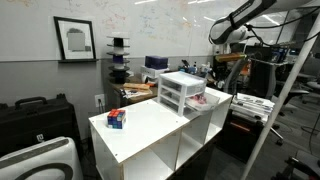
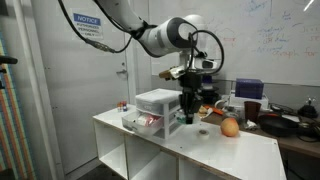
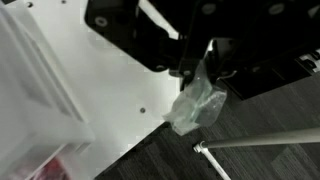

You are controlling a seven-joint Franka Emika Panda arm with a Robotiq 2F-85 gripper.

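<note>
A crumpled, see-through, pale green plastic piece sticks out from my gripper in the wrist view. The fingers are shut on it, with the dark finger parts hiding its upper end. In exterior view 2 the gripper is low over the white counter, just right of a white drawer unit. One clear drawer of that unit is pulled out and has something reddish inside. From exterior view 1 the fingertips are too small to make out.
A red and blue box stands on the counter's near end. An orange round object and a tape roll lie beyond the gripper. The counter's edge drops to dark carpet.
</note>
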